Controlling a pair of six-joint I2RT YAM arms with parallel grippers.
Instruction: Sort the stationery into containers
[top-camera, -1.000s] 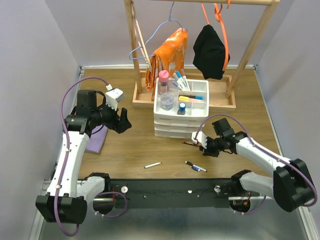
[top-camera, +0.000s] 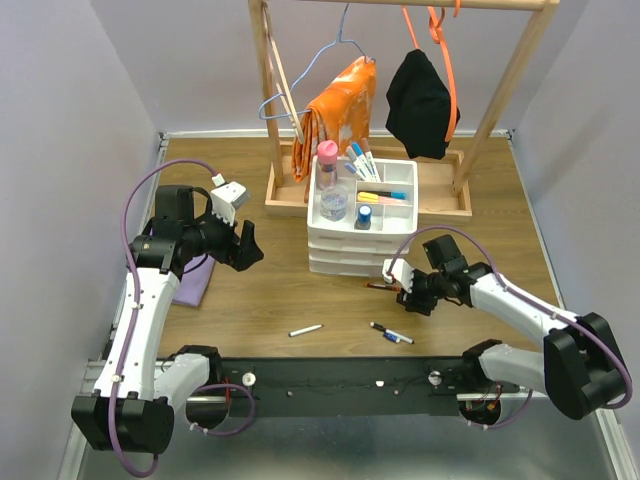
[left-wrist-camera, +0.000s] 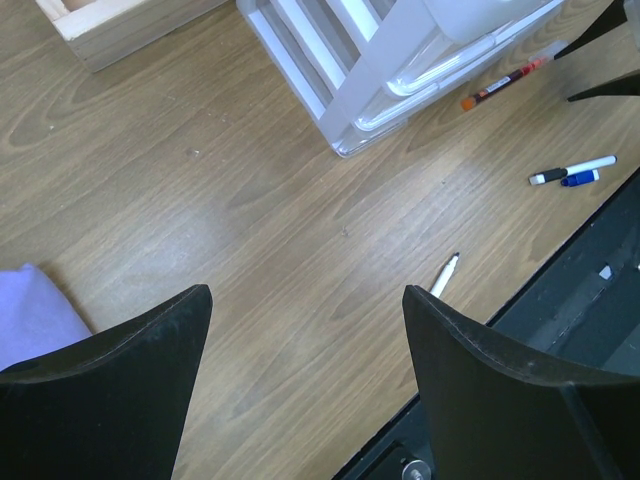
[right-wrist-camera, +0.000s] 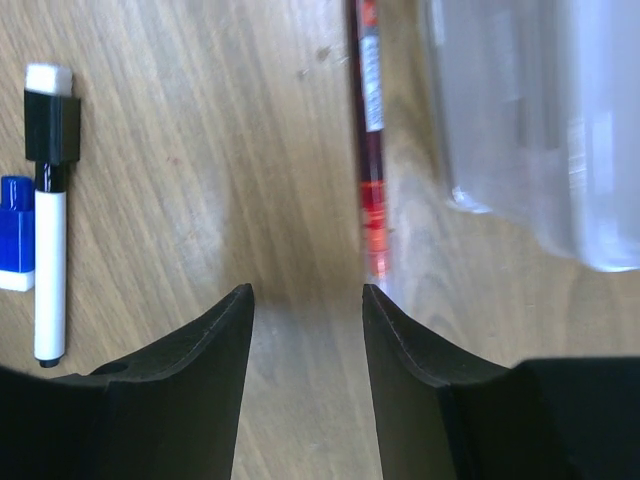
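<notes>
Close to the front right of the white drawer box (top-camera: 340, 240) lies a red-and-dark pen (right-wrist-camera: 372, 150), flat on the wooden table. My right gripper is low over the table by that pen's end, its fingers apart and bare between them. Left of it in the right wrist view are a white marker with a black cap (right-wrist-camera: 50, 250) and a blue cap (right-wrist-camera: 17, 235). Another white marker (top-camera: 305, 330) rests near the front edge. Over the left side of the table, my left gripper stands open and empty.
The box's top compartments hold several pens, a pink-capped bottle (top-camera: 332, 190) and a blue-capped small bottle (top-camera: 363, 217). Behind stands a wooden rack (top-camera: 485, 100) with hanging cloths. A purple cloth (top-camera: 195, 282) lies at left. Table room between the purple cloth and the box is clear.
The right arm has shifted slightly, its gripper a little farther back and to the left in the top view. The left arm and the pens look unmoved.
</notes>
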